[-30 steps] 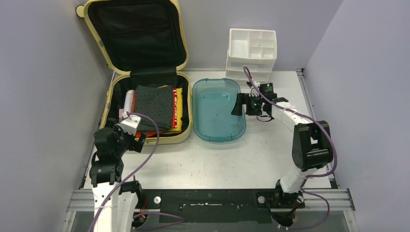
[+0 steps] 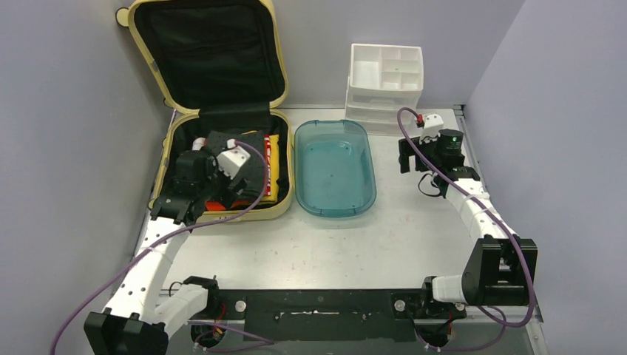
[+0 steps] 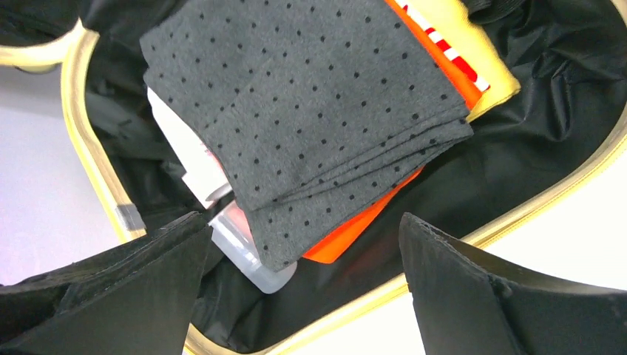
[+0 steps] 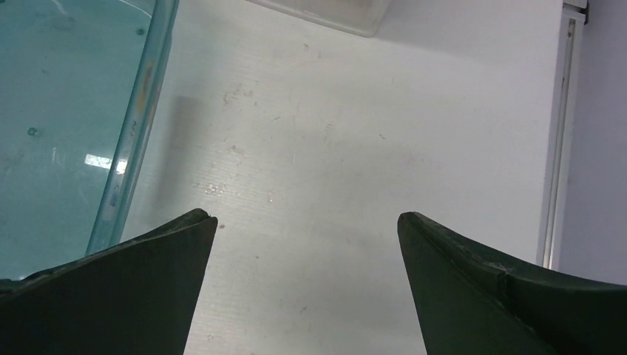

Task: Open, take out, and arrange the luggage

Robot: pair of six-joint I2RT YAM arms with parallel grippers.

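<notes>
The yellow-rimmed suitcase (image 2: 290,174) stands open at the back left, its lid (image 2: 207,55) raised. Inside lies a folded dark grey dotted cloth (image 3: 310,103), with orange and yellow (image 3: 497,95) items under and beside it. A clear bottle (image 3: 255,259) and a white item (image 3: 188,151) show along the cloth's edge. My left gripper is open above the near part of the suitcase, nothing between its fingers. Right of the empty blue-green bin (image 2: 335,170), my right gripper hangs open over bare table.
A white drawer unit (image 2: 384,87) with a compartmented top stands at the back, right of the middle. The table's front (image 2: 325,255) and right side are clear. Grey walls bound the table left, right and behind.
My left gripper has moved forward and right from the suitcase's near left corner to over its contents. My right gripper has moved right, away from the bin's edge.
</notes>
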